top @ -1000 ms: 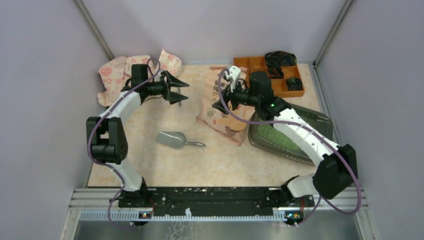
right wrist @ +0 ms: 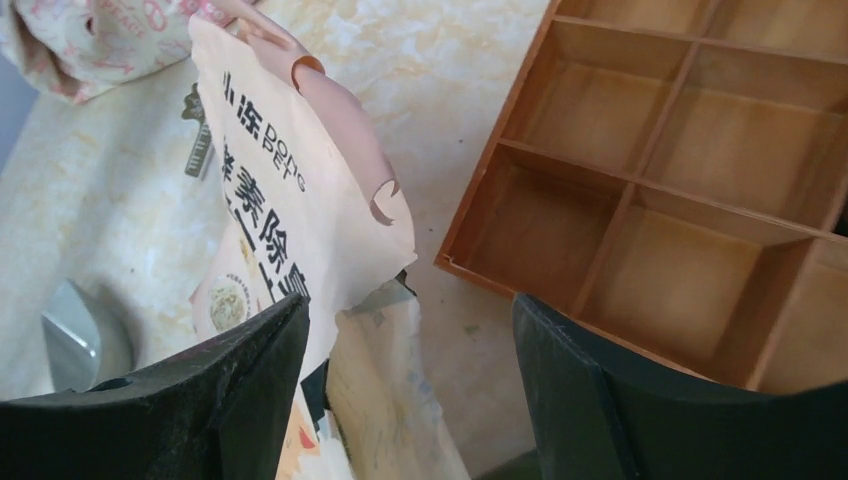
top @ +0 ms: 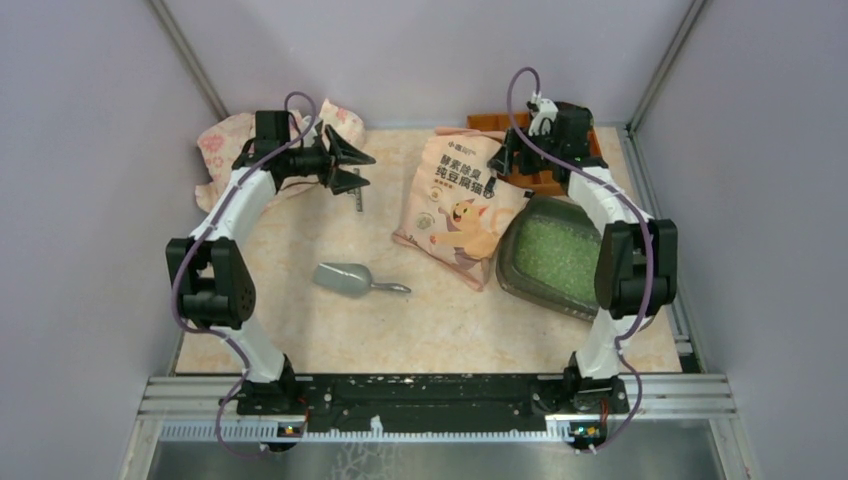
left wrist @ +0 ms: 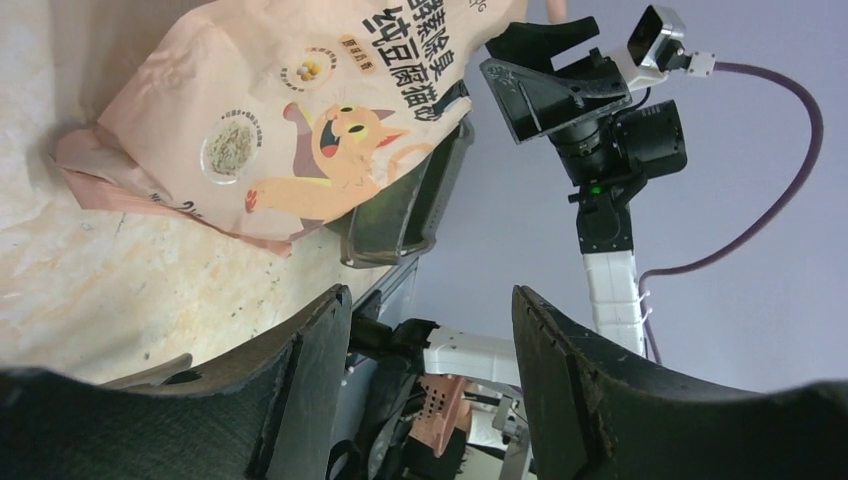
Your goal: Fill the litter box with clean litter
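Observation:
A pink bag of litter (top: 455, 210) with a cat printed on it lies in the middle, its folded, open-looking top toward the back (right wrist: 345, 150). The litter box (top: 555, 260), with green bottom, is right of it, partly under the right arm. A metal scoop (top: 345, 279) lies front left. My right gripper (top: 500, 160) is open above the bag's upper right corner, nothing between its fingers. My left gripper (top: 355, 168) stands open at the back left, left of the bag, holding nothing.
A wooden compartment box (right wrist: 665, 200) is at the back right. Pink patterned cloth (top: 225, 150) lies back left, with a small metal tool (right wrist: 200, 150) beside it. Table space at the front middle is clear.
My right gripper has moved toward the back and right, to the bag's top corner. My left gripper has shifted slightly toward the back.

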